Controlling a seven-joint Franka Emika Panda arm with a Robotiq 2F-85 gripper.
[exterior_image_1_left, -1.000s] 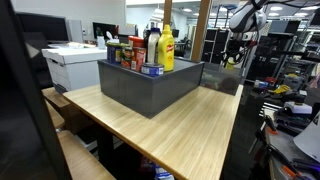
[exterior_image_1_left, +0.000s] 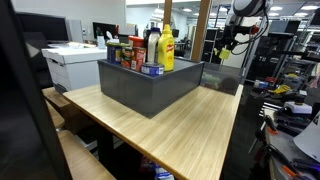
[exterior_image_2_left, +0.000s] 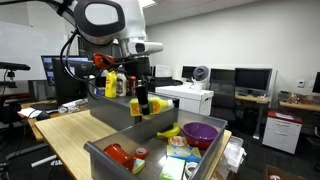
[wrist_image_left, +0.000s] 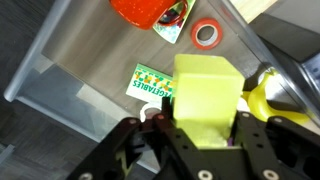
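Note:
High above a grey bin (exterior_image_2_left: 126, 135), my gripper (exterior_image_2_left: 140, 98) is shut on a small yellow-orange and green item (wrist_image_left: 207, 85). In the wrist view this item fills the space between the dark fingers and hides part of the bin's floor. The same item (exterior_image_2_left: 137, 108) hangs below the fingers in exterior view 2, clear of the bin. Exterior view 1 shows the arm only small, at the upper right.
The bin holds a red container (wrist_image_left: 143, 9), a round red-rimmed item (wrist_image_left: 207, 34), a "vegetables" box (wrist_image_left: 150, 82), a yellow banana-like item (wrist_image_left: 262, 102) and a purple bowl (exterior_image_2_left: 198, 135). Another grey bin (exterior_image_1_left: 155, 92) with bottles and cans stands on the wooden table (exterior_image_1_left: 170, 130).
In exterior view 1 the gripper has risen with the yellow item. The table, the bin on it and its bottles have not moved.

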